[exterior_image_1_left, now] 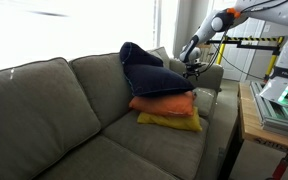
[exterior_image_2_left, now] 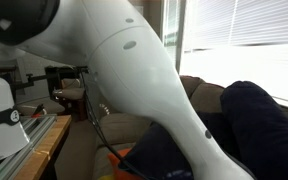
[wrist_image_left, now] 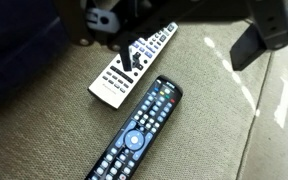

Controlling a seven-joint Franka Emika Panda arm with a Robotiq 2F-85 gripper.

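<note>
In the wrist view two remotes lie side by side on the beige couch fabric. One is a black remote (wrist_image_left: 136, 135) with a round blue-grey pad, the other a silver remote (wrist_image_left: 119, 84) whose upper part runs under the dark gripper parts. My gripper is open above them, its dark fingers (wrist_image_left: 269, 35) wide apart with nothing held between. In exterior view 1 the gripper (exterior_image_1_left: 192, 70) hangs low at the far end of the couch; the remotes cannot be made out there.
Navy pillows (exterior_image_1_left: 152, 75), an orange pillow (exterior_image_1_left: 164, 103) and a yellow pillow (exterior_image_1_left: 171, 121) are piled on the couch (exterior_image_1_left: 44, 115) nearer the camera. A wooden table (exterior_image_1_left: 252, 125) stands at right. The front seat cushions are clear.
</note>
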